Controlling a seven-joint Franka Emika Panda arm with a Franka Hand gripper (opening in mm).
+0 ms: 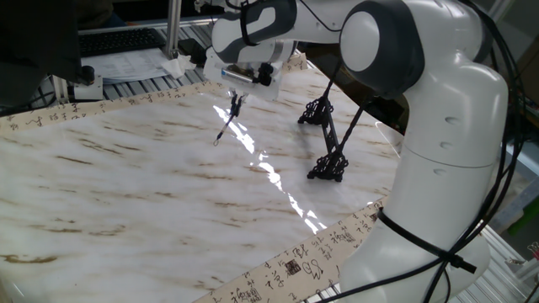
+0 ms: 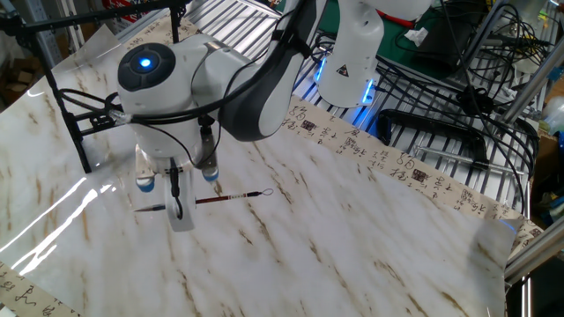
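A slim writing brush (image 2: 231,199) with a reddish-brown handle and a cord loop at one end crosses my gripper (image 2: 180,211) in exterior view 2. Its dark pointed tip (image 2: 150,209) sticks out on the left and the loop on the right. My gripper is shut on the brush's handle, holding it over the marbled table sheet (image 2: 352,238). In exterior view 1 the gripper (image 1: 236,103) hangs above the far half of the table, the brush (image 1: 221,133) slanting down and left from it; the bristle tip is hard to make out there.
A black stand (image 1: 329,135) with two lattice feet occupies the table to the gripper's right in exterior view 1. Beyond the far edge lie papers (image 1: 126,63) and a keyboard (image 1: 122,40). The sheet's left and near parts are bare.
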